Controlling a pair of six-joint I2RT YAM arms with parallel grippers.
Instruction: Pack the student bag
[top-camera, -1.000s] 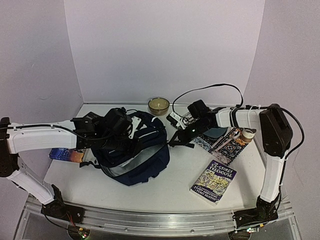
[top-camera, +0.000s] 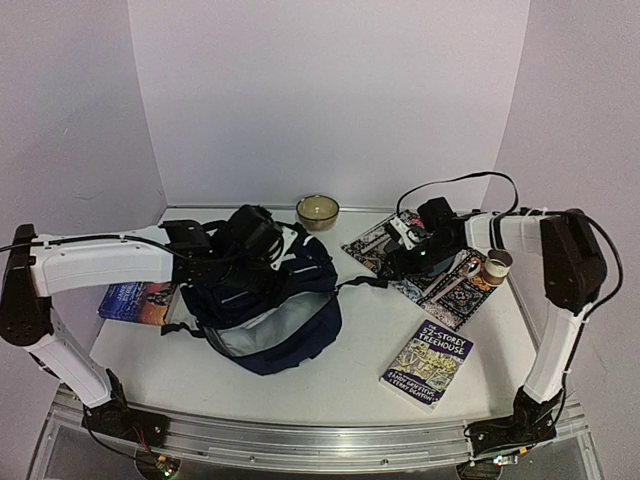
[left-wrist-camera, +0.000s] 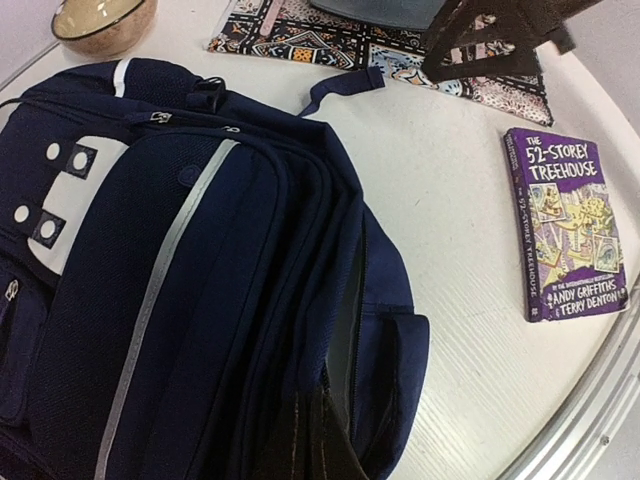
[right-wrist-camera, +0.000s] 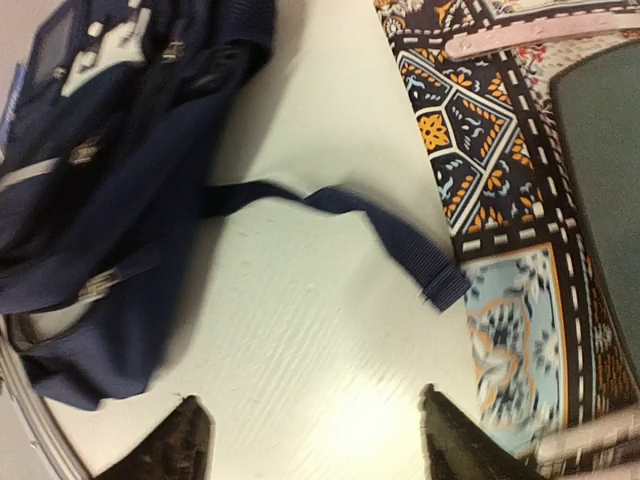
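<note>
The navy backpack (top-camera: 270, 345) lies on the left-centre of the table, its grey-lined mouth gaping toward the front. At the mouth's fabric edge, my left gripper is shut, apparently pinching the cloth; the arm hides part of the bag from above. My right gripper stands open above the table, right of the bag, with nothing between its fingers. A bag strap (right-wrist-camera: 400, 240) stretches across the table toward the patterned cloth. The purple Treehouse book (top-camera: 428, 362) lies flat at front right. Another book (top-camera: 138, 303), blue and orange, shows partly left of the bag.
A brown bowl (top-camera: 318, 211) sits behind the bag. On the patterned cloth (top-camera: 455, 318) at right are a grey-green item (right-wrist-camera: 605, 180), partly hidden, a pink utensil (top-camera: 452, 283) and a cup (top-camera: 496, 266). The table's front middle is clear.
My right gripper has drawn away from the bag's right edge, back over the patterned cloth. My left gripper shifted right.
</note>
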